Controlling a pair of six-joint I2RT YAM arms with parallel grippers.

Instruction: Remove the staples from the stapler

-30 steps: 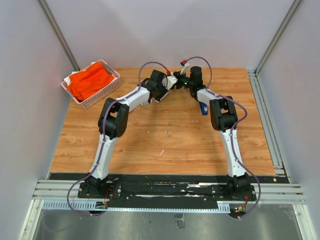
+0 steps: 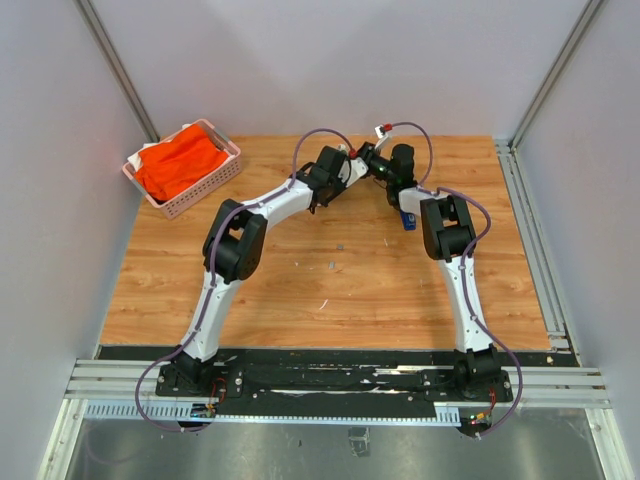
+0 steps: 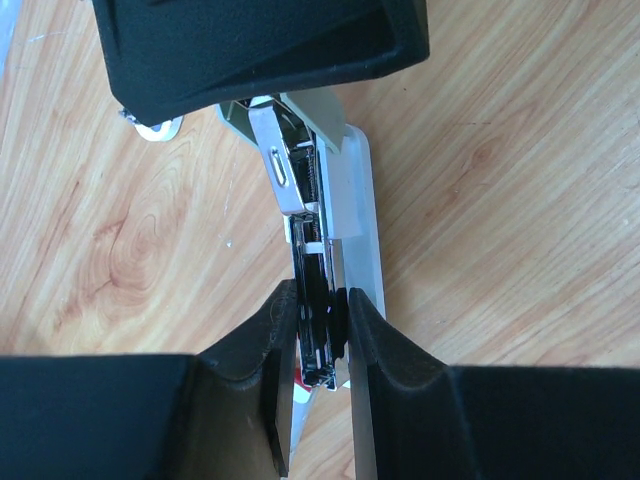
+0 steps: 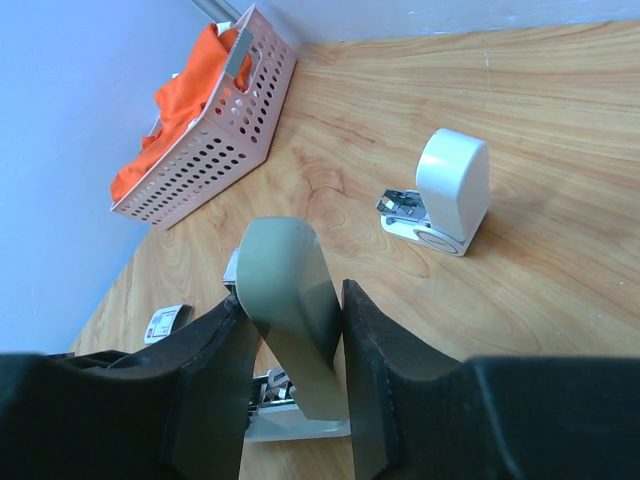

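Note:
A white stapler (image 3: 355, 200), opened to show its black channel and metal parts, is held between both grippers at the back middle of the table. In the left wrist view my left gripper is shut on the stapler's near end, over the dark channel (image 3: 312, 270). My right gripper (image 2: 365, 155) is shut on the stapler's pale grey-green part (image 4: 285, 280), seen upright between its fingers in the right wrist view. Whether staples sit in the channel I cannot tell.
A pink basket (image 2: 205, 190) with orange cloth stands at the back left. A second white stapler-like object (image 4: 450, 190) stands on the table behind. A blue box (image 2: 408, 220) lies under the right arm. The table's front half is mostly clear, with small bits on it.
Both grippers, with the stapler between them, have moved slightly to the right and a little toward the front over the last second.

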